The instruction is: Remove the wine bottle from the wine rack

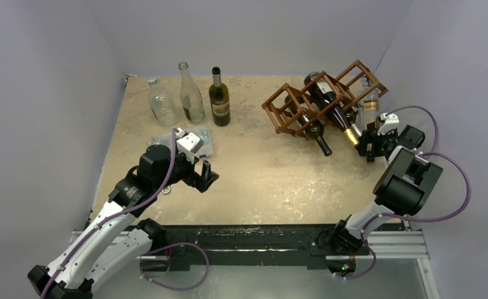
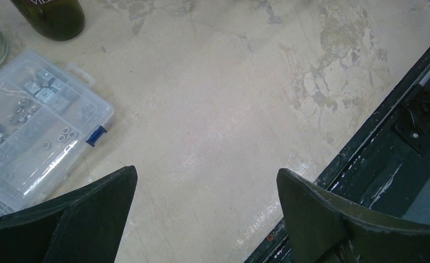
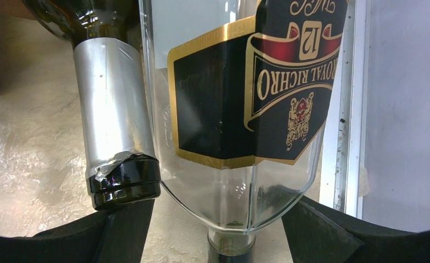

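The wooden wine rack (image 1: 335, 98) stands at the back right with several bottles lying in it, necks toward the front. A clear bottle with a black and gold label (image 3: 251, 98) lies at the rack's right end. Its dark-capped neck (image 3: 231, 249) passes between the fingers of my right gripper, which are open with a gap on either side. Over the table's left part, my left gripper hangs open with nothing between its fingers.
A silver-collared bottle neck (image 3: 114, 104) lies close left of the clear bottle, just above one right finger. Three bottles, including a green one (image 1: 220, 103), stand at the back left near a clear parts box (image 2: 43, 120). The table's middle is free. A wall (image 1: 459, 93) rises at the right.
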